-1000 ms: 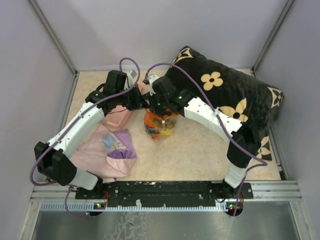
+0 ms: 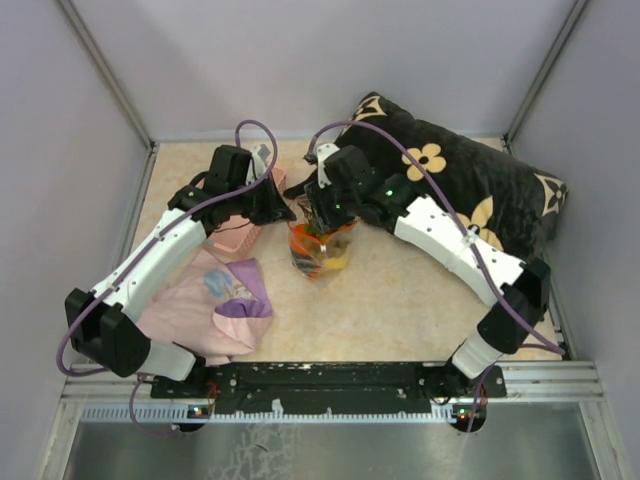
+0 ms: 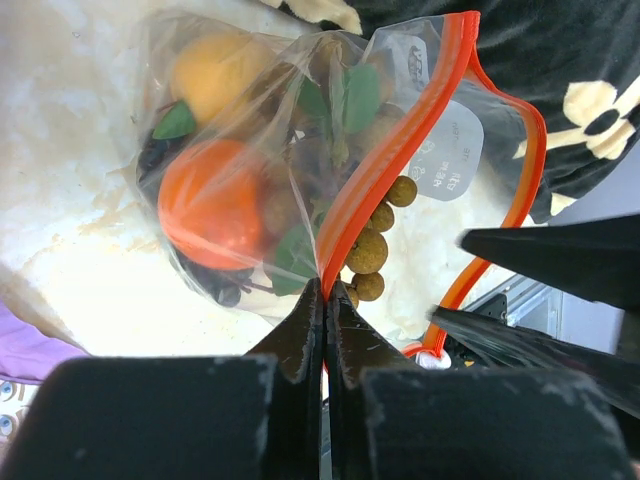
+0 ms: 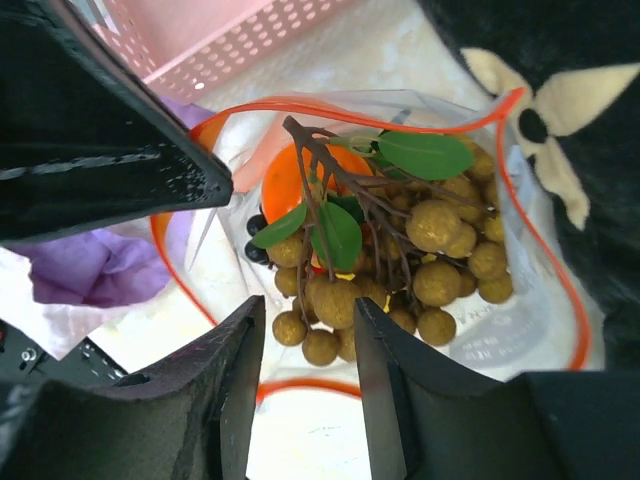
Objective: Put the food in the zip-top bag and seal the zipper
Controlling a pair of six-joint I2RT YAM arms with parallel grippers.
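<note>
The clear zip bag [image 2: 322, 255] with an orange zip rim stands on the table, its mouth spread wide. Inside it, the right wrist view shows a bunch of brown round longans [image 4: 435, 225] on twigs, green leaves [image 4: 425, 155], an orange fruit [image 4: 283, 188] and dark berries. A yellow fruit [image 3: 222, 72] also shows through the plastic in the left wrist view. My left gripper is shut on the orange rim at one side of the mouth. Over the mouth, my right gripper is open, nothing gripped between its fingers.
An empty-looking pink basket [image 2: 237, 235] is behind the left arm. A pink and purple cloth [image 2: 225, 300] lies at front left. The black flowered cushion [image 2: 425, 160] fills the back right. Bare table [image 2: 400, 310] lies front right.
My right gripper has shifted a little to the right over the bag, and its forearm has swung outward to the right. The left arm and the bag look almost unmoved.
</note>
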